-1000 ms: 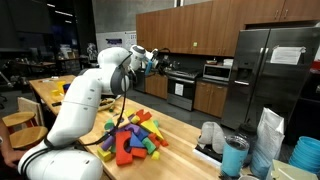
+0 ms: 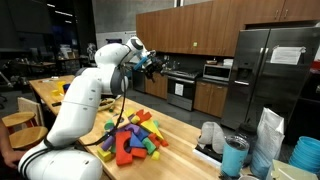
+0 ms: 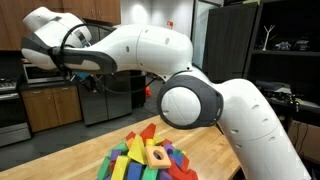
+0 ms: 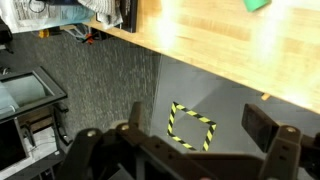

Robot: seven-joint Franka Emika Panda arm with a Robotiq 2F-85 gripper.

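Note:
Several coloured blocks point(image 2: 133, 140) lie heaped on the wooden table beside the arm's base, red, blue, green and yellow among them. In exterior view 2 the same heap of blocks point(image 3: 150, 160) sits below the arm. My gripper stands open in the wrist view, its dark fingers point(image 4: 262, 128) far apart with only floor showing between them. A green block point(image 4: 256, 4) is cut off by the top edge there. From exterior view 1, the gripper point(image 2: 152, 67) hangs high, well above the table and away from the heap.
The wooden table's point(image 4: 225, 40) edge crosses the wrist view; beyond it is grey floor with a yellow-black taped square point(image 4: 190, 128). A blue bin point(image 2: 235, 155), a bag point(image 2: 267, 140) and a teal container point(image 2: 305, 153) occupy the right. Bare tabletop lies between them and the blocks.
The arm's upper part and gripper have shifted and turned slightly, the gripper moving a little left and down in exterior view 1. The blocks look unmoved.

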